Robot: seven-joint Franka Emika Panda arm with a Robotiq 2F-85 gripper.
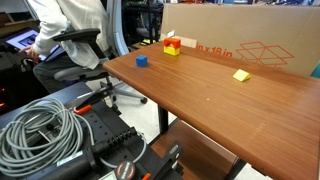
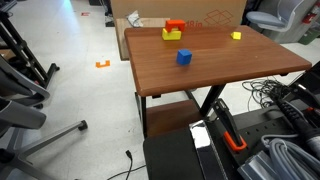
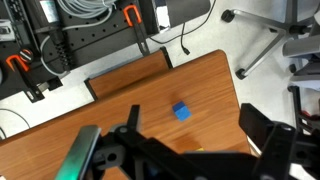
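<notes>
My gripper is open in the wrist view, its dark fingers apart at the bottom of the picture with nothing between them. Beyond them, well below, a blue block (image 3: 181,111) lies on the brown table. In exterior view 1 the blue block (image 1: 141,60) is near the table's left end. A red block (image 1: 172,42) rests on top of a yellow block (image 1: 171,51) at the back. Farther right lies another yellow block (image 1: 241,75), alone. Exterior view 2 also shows the blue block (image 2: 184,57), clear of the stacked pair. The gripper cannot be made out in either exterior view.
A cardboard panel (image 1: 245,35) stands along the table's back edge. Coiled grey cable (image 1: 42,140) lies on the equipment beside the table. The wooden tabletop (image 1: 205,95) is largely bare. A person with an office chair (image 1: 80,60) is at the far left.
</notes>
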